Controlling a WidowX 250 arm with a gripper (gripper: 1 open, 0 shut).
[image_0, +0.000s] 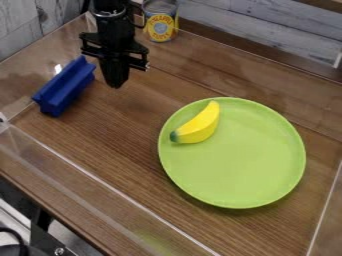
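My black gripper (115, 62) hangs over the upper left of the wooden table, just right of a long blue block (63, 88). It is shut, and I see nothing held in it. A yellow banana (197, 123) lies on the left part of a large green plate (254, 170) at the right.
A yellow-labelled can (160, 20) stands at the back, right of my arm. A pale wooden wall (267, 30) runs along the back. The middle of the table (134, 150) is clear, and the table's front edge runs along the lower left.
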